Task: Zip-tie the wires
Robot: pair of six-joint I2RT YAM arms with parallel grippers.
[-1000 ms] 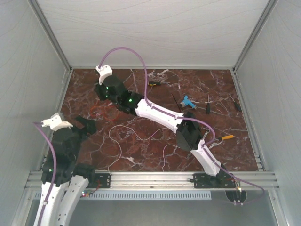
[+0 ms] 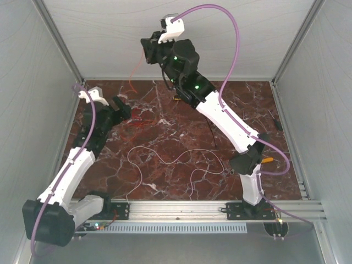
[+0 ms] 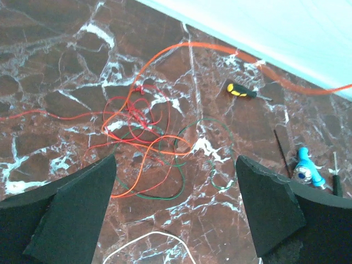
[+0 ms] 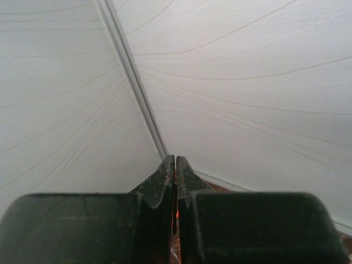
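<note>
An orange wire (image 2: 132,73) rises from the table to my right gripper (image 2: 144,52), high over the back edge; its fingers are closed on it. A sliver of the orange wire (image 4: 177,213) shows behind the closed fingers (image 4: 163,181) in the right wrist view. On the marble table lie tangled red wires (image 3: 135,113) and a green wire (image 3: 181,184), with the orange wire (image 3: 144,165) looping across them. Above this tangle my left gripper stands open, its fingers (image 3: 71,214) wide apart and empty. A white wire (image 2: 165,161) curves over the table's front half.
A black-yellow screwdriver (image 3: 242,91) lies near the back edge. To the right are a thin black rod (image 3: 282,151), a blue tool (image 3: 308,168), another screwdriver (image 3: 336,179) and an orange-handled tool (image 2: 267,160). The front middle of the table (image 2: 176,179) holds only the white wire.
The right gripper has risen and moved toward the back and right, drawing the orange wire up off the table. The left arm has moved forward over the table, toward the back.
</note>
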